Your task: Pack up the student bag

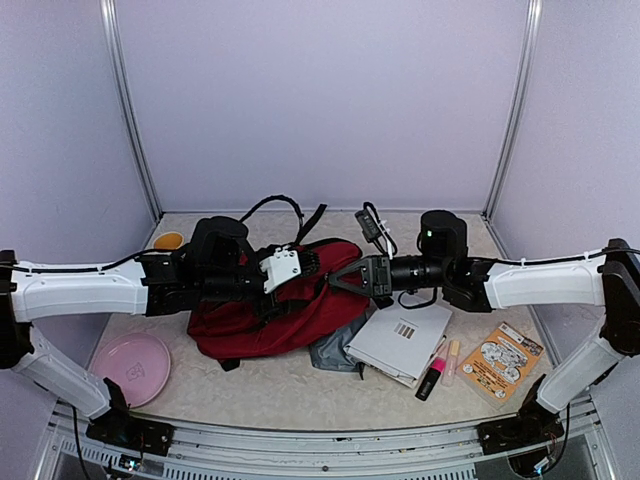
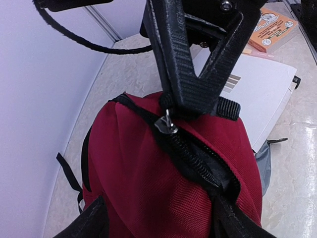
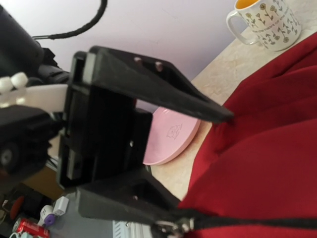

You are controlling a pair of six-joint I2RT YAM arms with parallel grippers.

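Note:
A red backpack (image 1: pixel 250 335) lies on the table, its zipper edge (image 2: pixel 193 158) facing up in the left wrist view. My left gripper (image 1: pixel 300 270) is over the bag, fingertips at the fabric along the bottom of its wrist view; whether it is open or shut is hard to see. My right gripper (image 1: pixel 335 280) is at the bag's upper right edge; in its wrist view a zipper pull (image 3: pixel 173 228) is at the lower finger. To the right lie white notebooks (image 1: pixel 400 335), a grey pouch (image 1: pixel 330 352), a pink highlighter (image 1: pixel 431 377), a glue stick (image 1: pixel 450 362) and an orange booklet (image 1: pixel 500 365).
A pink plate (image 1: pixel 133 367) lies at the front left. A flowered mug stands at the back left, behind the left arm in the top view. Side and back walls bound the table; its front strip has some free room.

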